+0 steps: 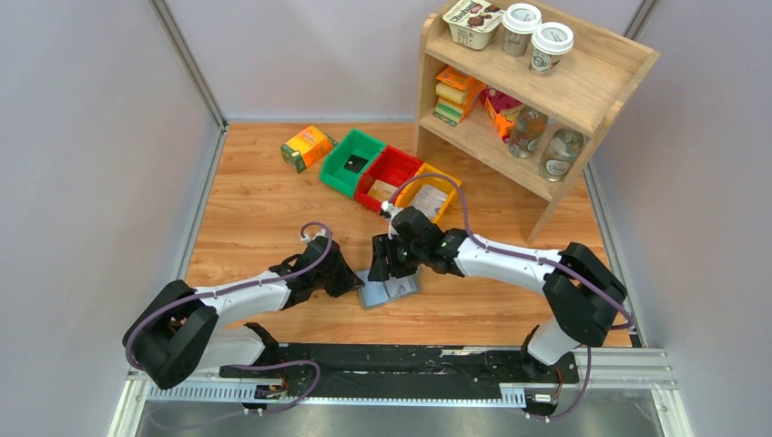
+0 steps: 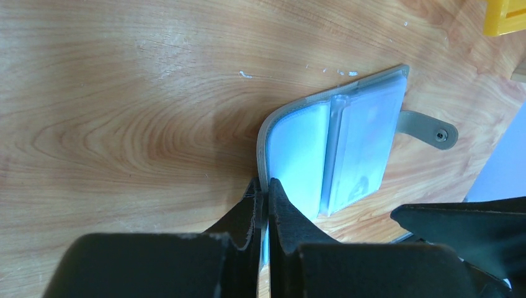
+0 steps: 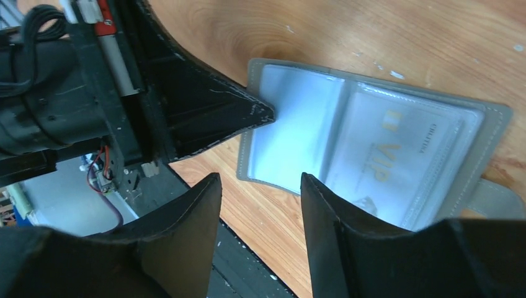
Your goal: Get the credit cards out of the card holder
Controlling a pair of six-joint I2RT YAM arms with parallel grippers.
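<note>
The grey card holder lies spread flat on the wooden table, its blue-white pockets facing up. A card lettered VIP shows through the clear pocket on its strap side. My left gripper is shut on the holder's near edge, which runs between its fingertips. Above the holder, my right gripper stands part open, and nothing shows between its fingers. In the top view the right gripper covers part of the holder. The snap strap extends from the far side.
Behind the arms stand green, red and yellow bins; cards lie in the yellow one. An orange box sits left of them. A wooden shelf rises at the right. Front-left table space is clear.
</note>
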